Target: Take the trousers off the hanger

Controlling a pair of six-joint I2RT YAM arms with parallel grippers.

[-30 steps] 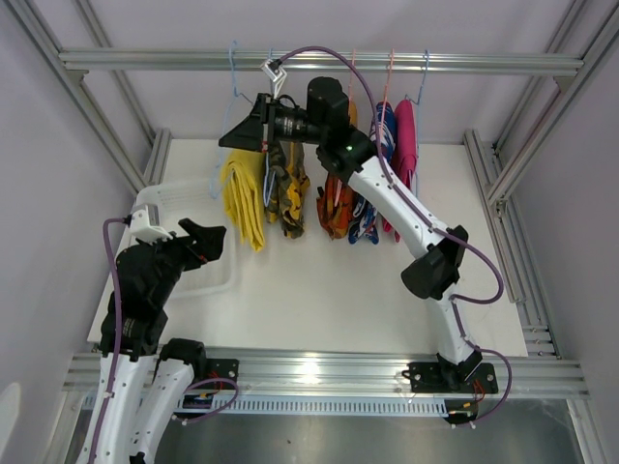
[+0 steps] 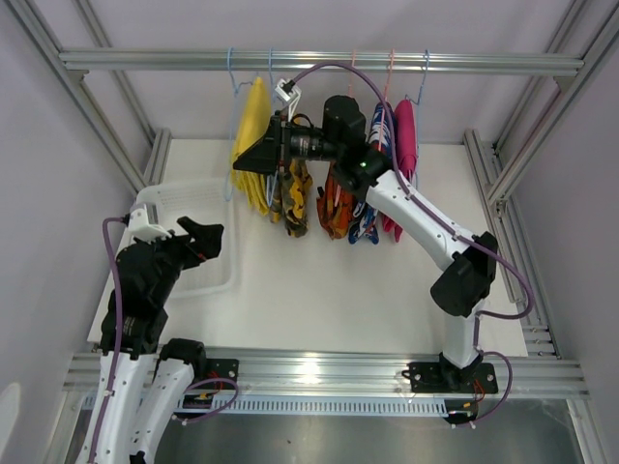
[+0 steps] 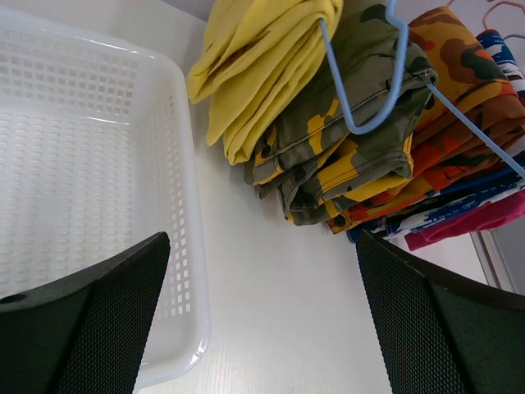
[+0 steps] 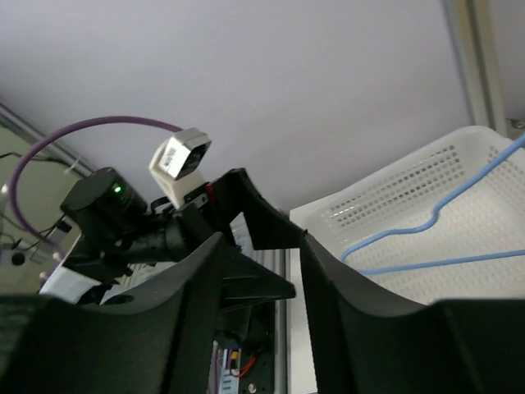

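Yellow folded trousers [image 2: 251,135] hang on a blue hanger on the rail, also high in the left wrist view [image 3: 254,74]. My right gripper [image 2: 257,155] is at their upper part, partly covering them; in the right wrist view its fingers show dark at the bottom, and whether anything is between them is unclear. Two blue hanger bars [image 4: 443,262] cross that view. My left gripper [image 2: 198,242] stands open over the white basket [image 2: 222,280], lower left of the trousers, with nothing between its fingers.
Camouflage [image 2: 295,203], orange [image 2: 334,213], blue patterned and pink [image 2: 406,145] clothes hang to the right along the rail [image 2: 484,64]. The board's lower middle and right are clear.
My right gripper has moved right and toward the lower side of the top view. The left arm is unchanged.
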